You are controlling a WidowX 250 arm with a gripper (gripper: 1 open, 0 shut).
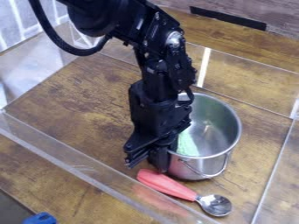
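My black gripper (158,150) reaches down at the left side of a steel pot (216,136), its fingertips low by the pot's near-left wall and largely dark against it. Nothing shows between them, and it looks shut. A pale green item lies inside the pot, partly hidden by the gripper. Just in front of the pot lies a spoon with a red handle (166,185) and a steel bowl (216,205).
The wooden floor of the workspace (65,114) is clear to the left. Clear plastic edging runs along the left and front. A small blue object (38,218) sits at the lower left corner.
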